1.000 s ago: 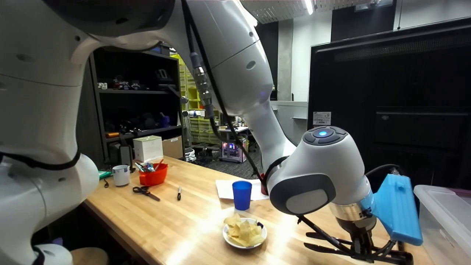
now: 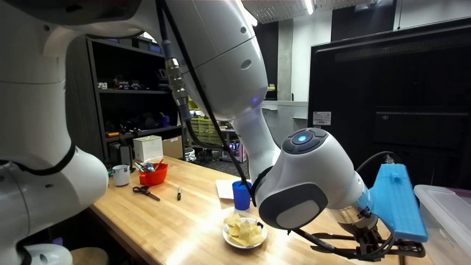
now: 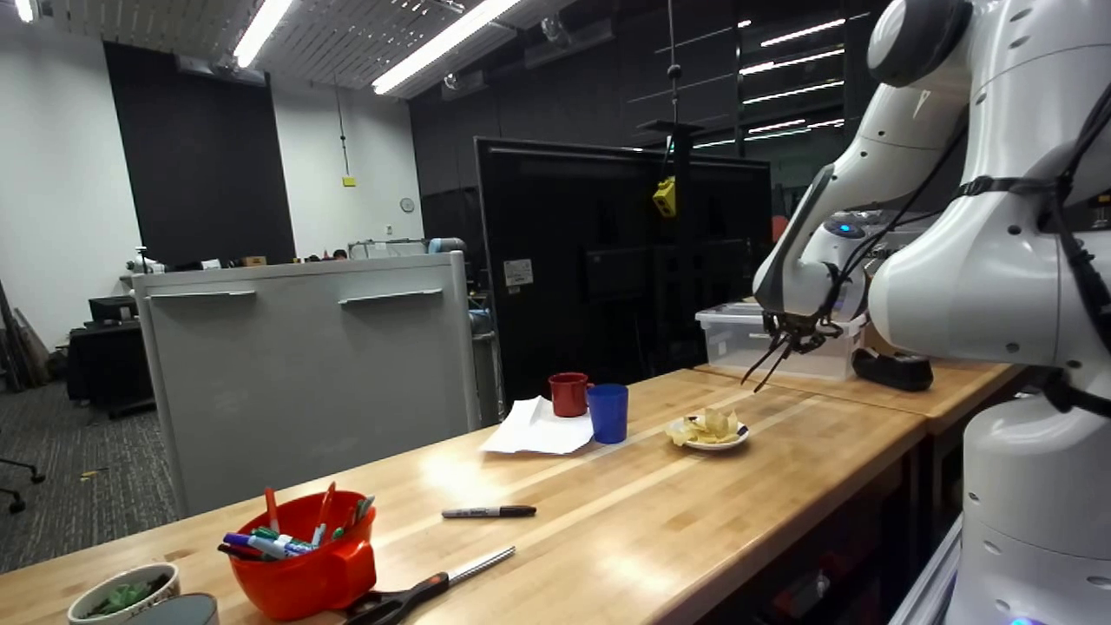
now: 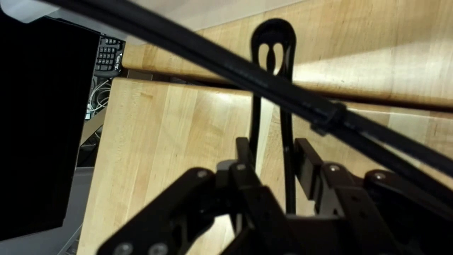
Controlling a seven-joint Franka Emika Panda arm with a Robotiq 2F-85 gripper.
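Note:
A pair of black tongs [image 4: 288, 161] is in my gripper, with one arm of the tongs against each finger. In the wrist view the rounded end of the tongs, with two oval holes, extends beyond my fingers. Exterior view 1 has the gripper [image 2: 369, 247] at the lower right, the tongs [image 2: 337, 236] reaching left from it. Seen in exterior view 2, the tongs [image 3: 768, 365] slant down from the gripper [image 3: 797, 333], their two tips apart and empty, above the table. A white plate [image 3: 716, 444] of yellow chips [image 3: 713, 424] stands below and left of them.
Near the plate are a blue cup [image 3: 608, 413], a red mug [image 3: 568, 395] and white paper [image 3: 529, 431]. A clear plastic bin [image 3: 776, 345] stands behind the gripper. Farther off lie a marker [image 3: 489, 511], scissors [image 3: 418, 594] and a red pen container [image 3: 302, 562].
In exterior view 1 the wrist has shifted left and tilted, while the tongs have moved slightly right, away from the plate. The wrist now covers part of the blue cup. Plate and chips are unmoved.

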